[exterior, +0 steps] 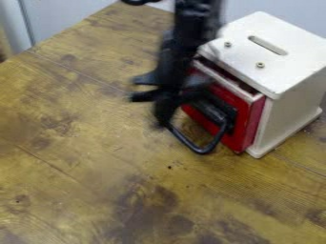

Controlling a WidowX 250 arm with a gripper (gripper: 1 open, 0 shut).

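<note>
A white wooden box (288, 95) with a slot on top stands at the right, a red front panel (243, 124) facing left with a black part and a black loop handle (203, 145) on it. My gripper (163, 95), dark and motion-blurred, hangs just left of the panel, above the handle. Whether anything is between its fingers is too blurred to tell, and part of the box front is hidden behind it.
The wooden table (76, 162) is clear to the left and in front. A pale wall (64, 14) runs behind the table's back edge.
</note>
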